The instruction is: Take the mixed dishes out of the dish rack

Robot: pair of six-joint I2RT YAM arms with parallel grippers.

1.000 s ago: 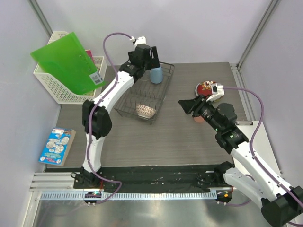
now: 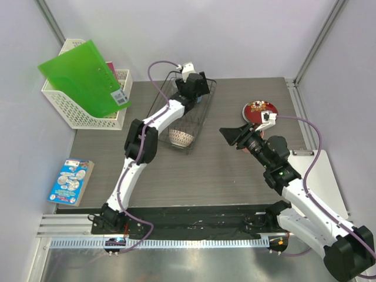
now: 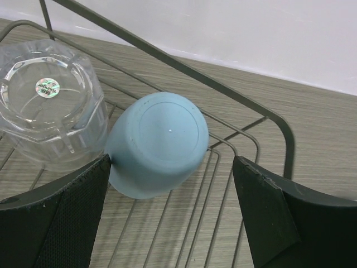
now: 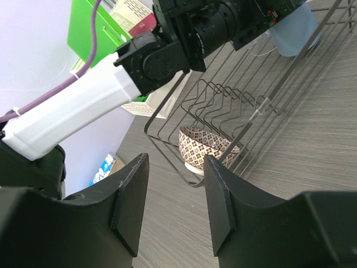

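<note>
In the dish rack [image 2: 205,108], my left gripper [image 2: 194,85] hangs over the back end, its fingers apart on either side of an upturned light blue cup [image 3: 159,134]; contact is unclear. Beside the cup, a clear plastic faceted vessel [image 3: 47,95] shows in the left wrist view. A patterned bowl [image 2: 180,137] [image 4: 203,142] rests at the rack's near end. My right gripper [image 2: 235,134] stands open and empty over the table right of the rack.
A white basket [image 2: 70,111] with a green folder [image 2: 82,76] stands at left, a box [image 2: 69,182] below it. A red plate [image 2: 252,108] and white board [image 2: 329,188] lie at right. The central table [image 2: 194,182] is clear.
My left gripper has moved right and downward in the top view, over the blue cup. The right arm has shifted slightly, its gripper staying right of the rack.
</note>
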